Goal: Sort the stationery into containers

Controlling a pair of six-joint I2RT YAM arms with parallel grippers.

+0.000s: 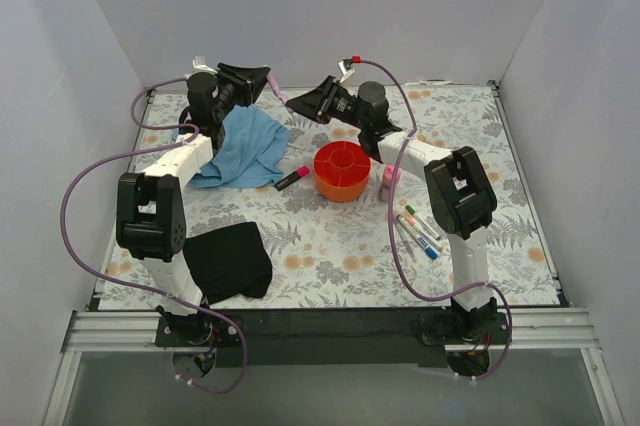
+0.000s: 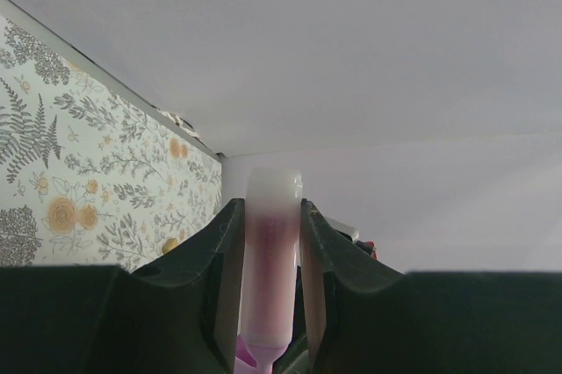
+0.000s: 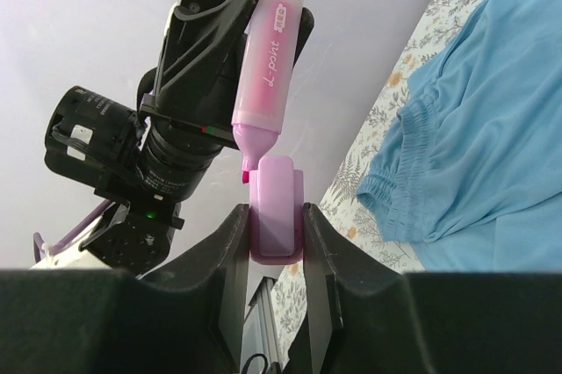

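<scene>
A pink marker (image 2: 270, 277) is held roughly level in my left gripper (image 1: 262, 78), above the blue cloth, its pink tip pointing toward my right gripper. My right gripper (image 1: 300, 106) is just beyond the marker's tip, closed round a pink cap (image 3: 277, 207). An orange divided container (image 1: 342, 189) sits under the right arm. A dark marker with a pink end (image 1: 292, 178) lies left of it; several pens (image 1: 420, 234) and a pink item (image 1: 390, 174) lie to its right.
A blue cloth (image 1: 240, 156) covers the back left, and a black cloth (image 1: 228, 261) the front left. The front middle of the patterned table (image 1: 340, 271) is clear.
</scene>
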